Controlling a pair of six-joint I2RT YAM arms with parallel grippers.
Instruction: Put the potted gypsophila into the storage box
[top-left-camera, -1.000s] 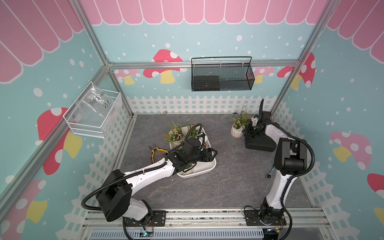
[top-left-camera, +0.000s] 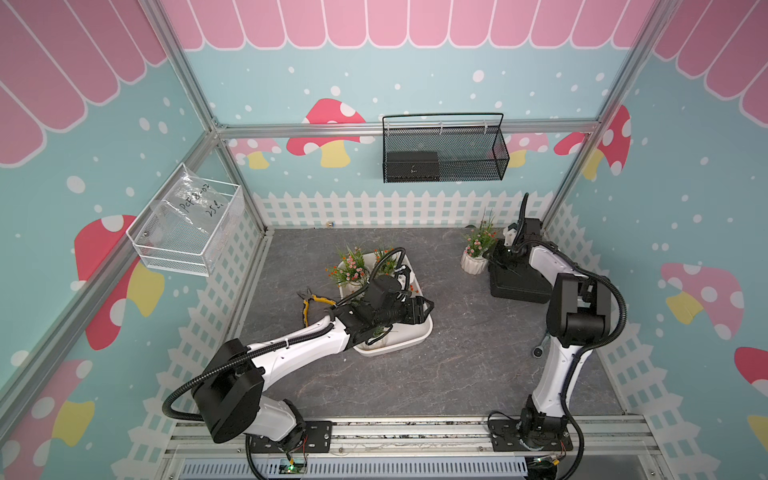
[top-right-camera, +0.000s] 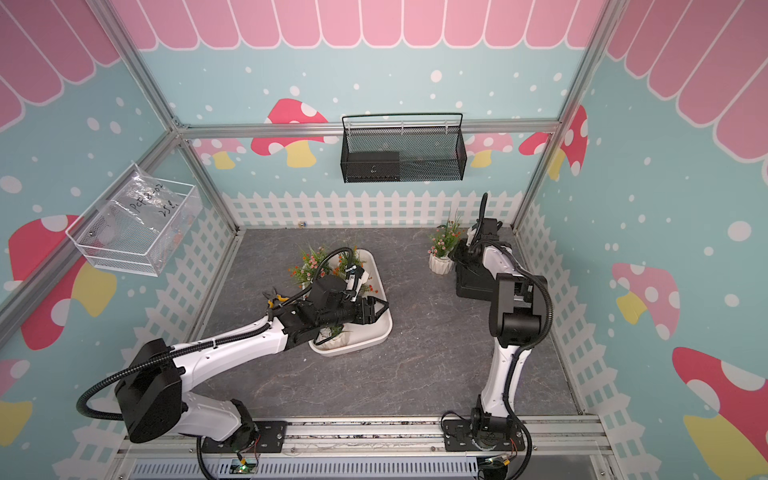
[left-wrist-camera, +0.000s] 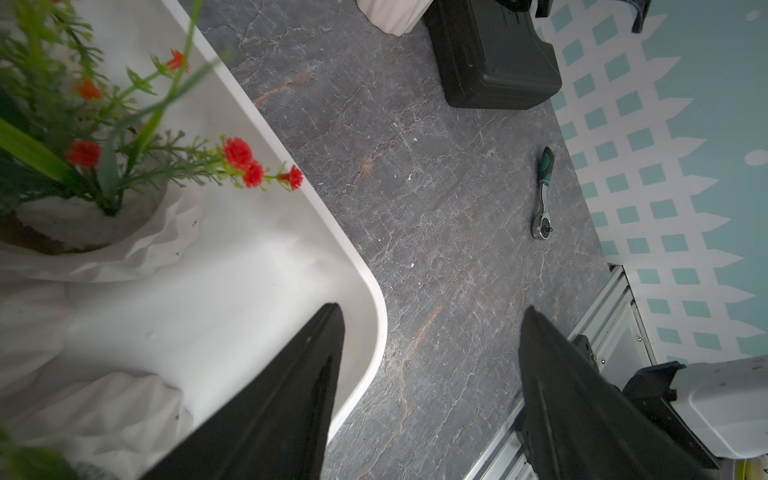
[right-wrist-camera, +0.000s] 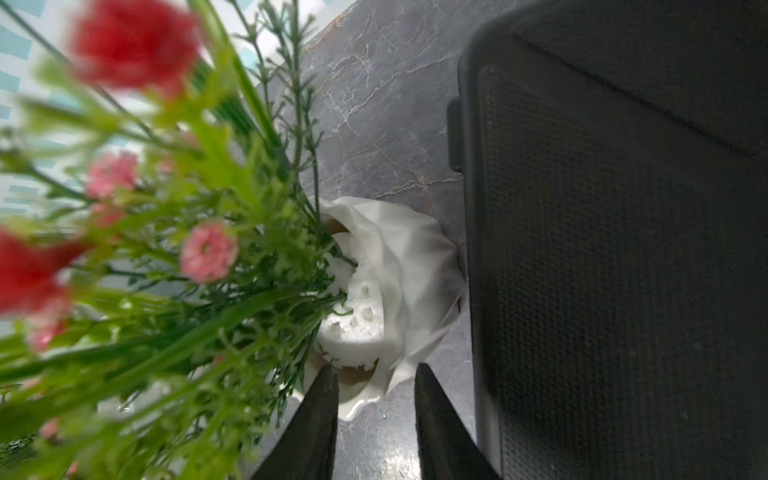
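Observation:
A potted gypsophila in a white fluted pot stands at the back right, against a black case. My right gripper hangs beside it, open with nothing between its fingers; in the right wrist view the pot is just beyond the fingertips. A white storage box at the centre-left holds more potted plants with red and pink flowers. My left gripper is open over the box's right edge, with nothing between its fingers.
Yellow-handled pliers lie left of the box, and a ratchet wrench lies near the right wall. A black wire basket and a white one hang on the walls. Bare tabletop separates box and case.
My right arm has shifted slightly beside the pot, its elbow shifting slightly left and its gripper rising a little from a second ago. The left arm is still.

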